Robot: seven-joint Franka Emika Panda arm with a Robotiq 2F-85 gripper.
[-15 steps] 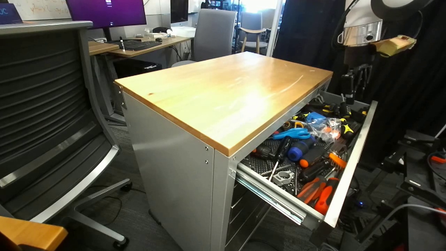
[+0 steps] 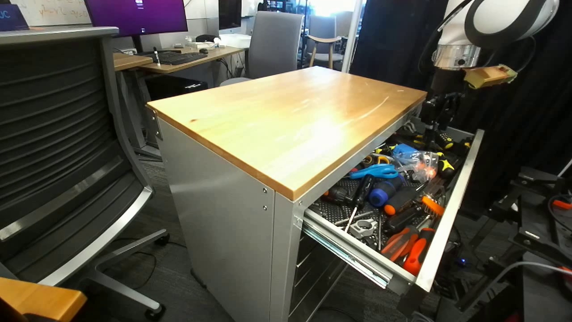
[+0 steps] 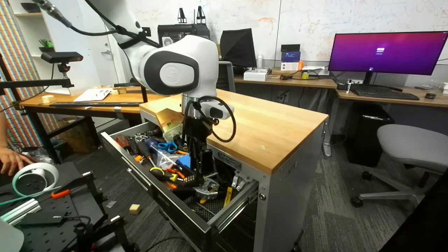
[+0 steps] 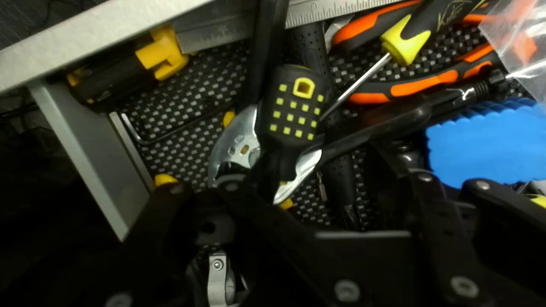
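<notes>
My gripper reaches down into an open drawer full of hand tools, near its far end in exterior view 1. In the wrist view its dark fingers stand apart, and I see nothing clamped between them. Just ahead of them lies a black handle with yellow squares, beside a shiny metal tool. A blue scalloped piece lies to the right. From exterior view 2 the gripper is low among the tools; its tips are partly hidden, and contact cannot be judged.
The cabinet's front and the drawer's side wall stand close to the gripper. The cabinet's wooden top is bare and overhangs the drawer's back. A yellow-black screwdriver, orange-black handles and a clear bag crowd the drawer.
In exterior view 1 the arm has come down and shifted left, taking the gripper from above the drawer's far end to in among the tools. The drawer has stayed put.
</notes>
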